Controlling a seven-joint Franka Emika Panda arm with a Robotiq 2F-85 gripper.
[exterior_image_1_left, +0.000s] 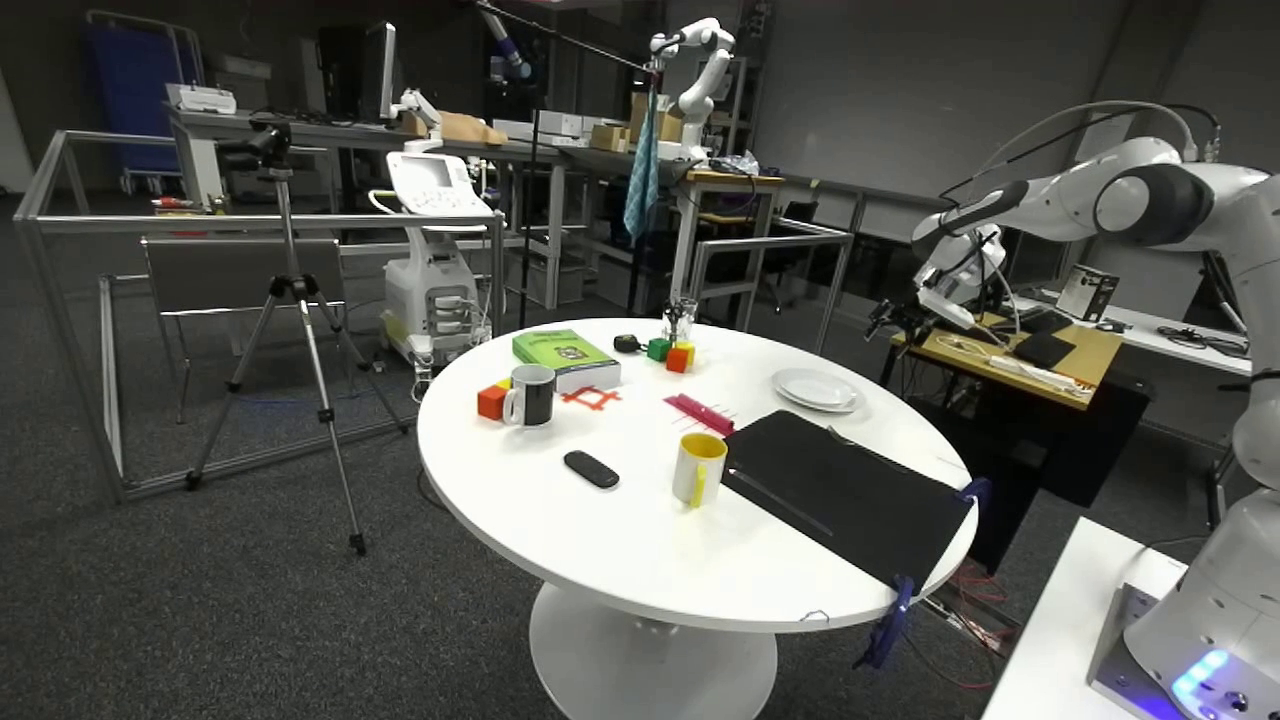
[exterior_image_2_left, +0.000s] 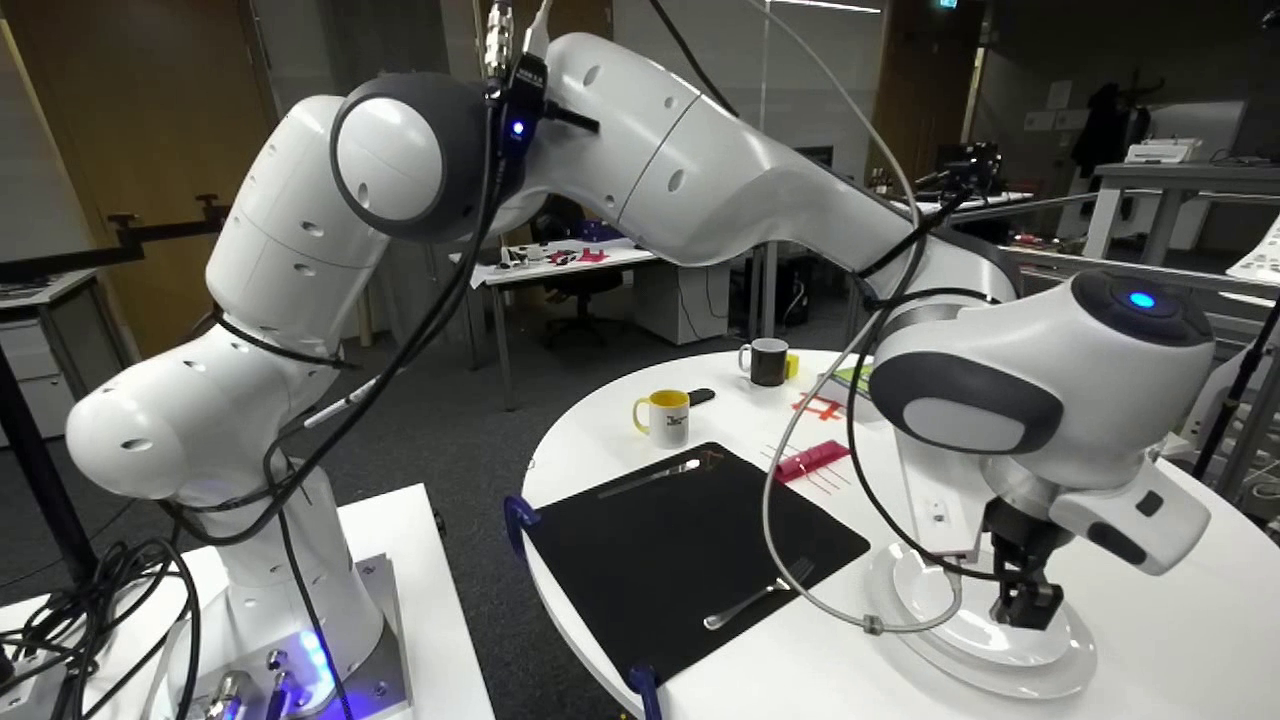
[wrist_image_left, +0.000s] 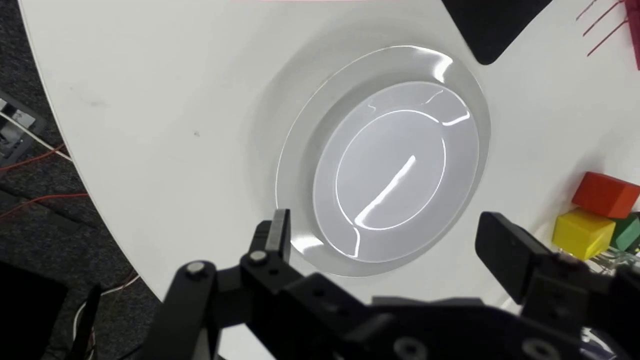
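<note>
My gripper is open, its two black fingers (wrist_image_left: 278, 235) wide apart with nothing between them. In the wrist view a white plate (wrist_image_left: 390, 174) lies on a larger white plate (wrist_image_left: 294, 162), below and ahead of the fingers. Exterior view 2 has the gripper (exterior_image_2_left: 1029, 600) over the plates, near their right side. From exterior view 1 the gripper (exterior_image_1_left: 890, 319) appears beyond the table's far right edge, and the stacked plates (exterior_image_1_left: 818, 390) rest on the round white table (exterior_image_1_left: 576, 528).
A black mat (exterior_image_2_left: 684, 558) carries a fork (exterior_image_2_left: 750, 600) and a knife (exterior_image_2_left: 648, 478). Beyond it stand a yellow-rimmed mug (exterior_image_2_left: 663, 418) and a black-and-white mug (exterior_image_2_left: 765, 361). Red and yellow blocks (wrist_image_left: 583, 233) sit right of the plates. Bare table lies to their left in the wrist view.
</note>
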